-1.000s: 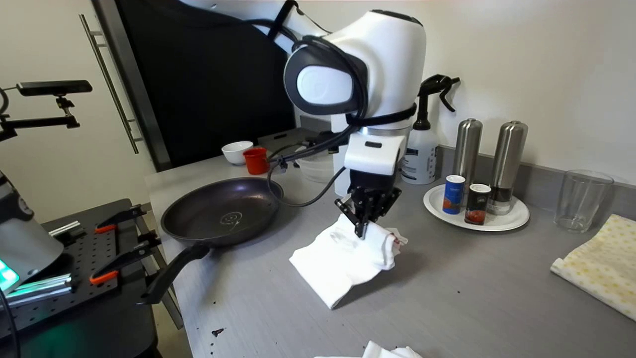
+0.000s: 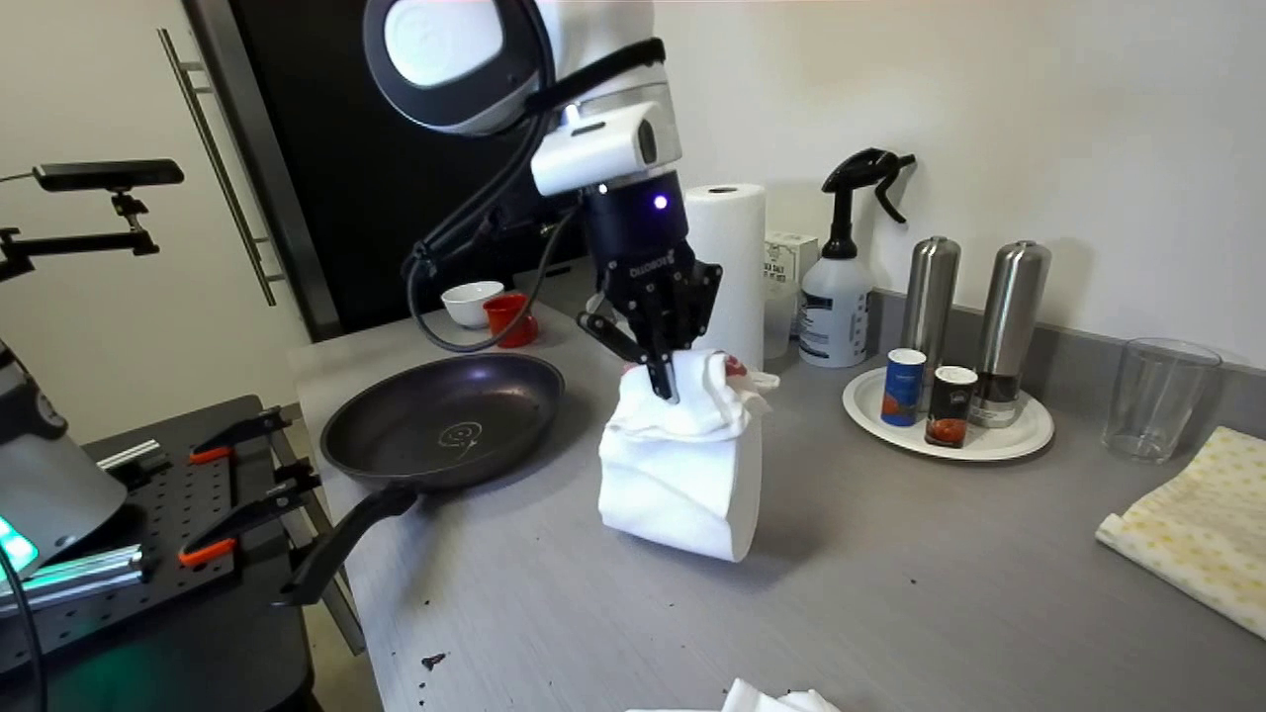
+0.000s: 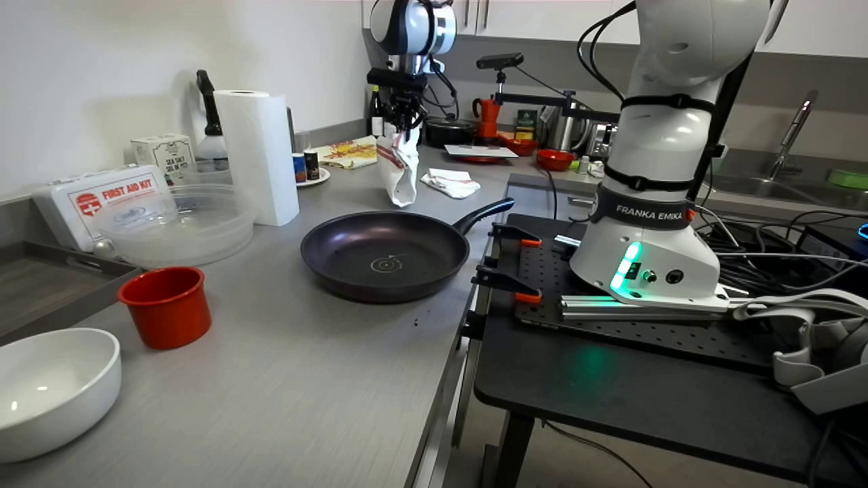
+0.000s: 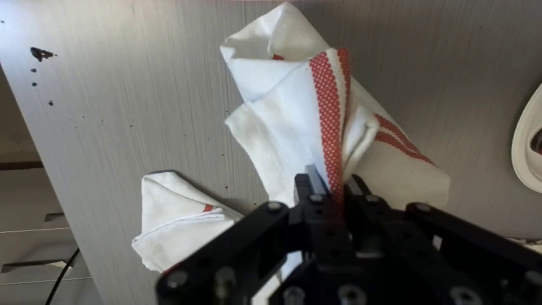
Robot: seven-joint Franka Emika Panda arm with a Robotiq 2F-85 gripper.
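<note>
A white towel with red stripes [image 4: 289, 117] hangs folded from my gripper [image 2: 667, 386], which is shut on its upper part. In the wrist view the striped fold runs between the fingers. The same towel [image 3: 399, 167] dangles over the counter in exterior view 2; whether its lower end touches the counter I cannot tell. A second white towel [image 4: 178, 218] lies folded on the counter, to the left of the gripper in the wrist view.
A black frying pan [image 2: 445, 421] lies beside the held towel, its handle past the counter edge. A white plate [image 2: 947, 441] with shakers and grinders, a paper towel roll [image 2: 726, 273], a spray bottle [image 2: 836, 309] and a glass [image 2: 1160, 398] stand near the wall. Counter with dark crumbs and part of the second towel on it lies in front.
My gripper has risen and moved left in exterior view 1, with the towel in it. The towel, earlier spread slanting on the counter, now hangs more upright. The pan has stayed put.
</note>
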